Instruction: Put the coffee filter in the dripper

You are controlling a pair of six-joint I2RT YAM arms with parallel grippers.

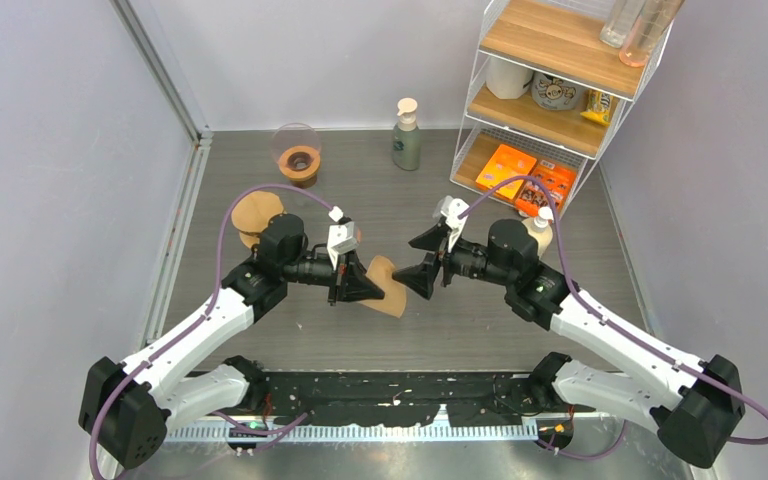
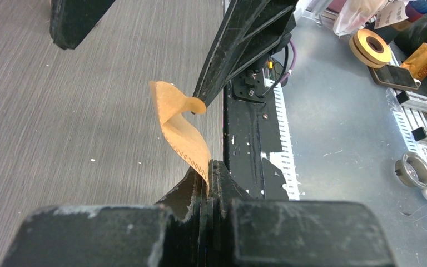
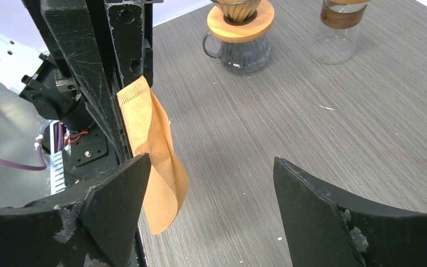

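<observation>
A tan paper coffee filter point(image 1: 387, 290) is pinched in my shut left gripper point(image 1: 360, 288); in the left wrist view the folded paper point(image 2: 180, 130) rises from between the fingertips. My right gripper point(image 1: 416, 258) stands part open beside it, one finger at the filter's edge. In the right wrist view the filter point(image 3: 150, 130) lies just by the left-side finger, with a wide gap to the other finger. The dripper point(image 3: 237, 10) rests on a wooden ring atop a glass carafe, at the table's back left in the top view.
A green pump bottle point(image 1: 406, 142) stands at the back. A wire shelf point(image 1: 545, 120) with boxes and containers fills the back right, a cream bottle beside it. A second dripper, with a paper filter in it, sits on a glass carafe at left. The front middle of the table point(image 1: 320, 330) is clear.
</observation>
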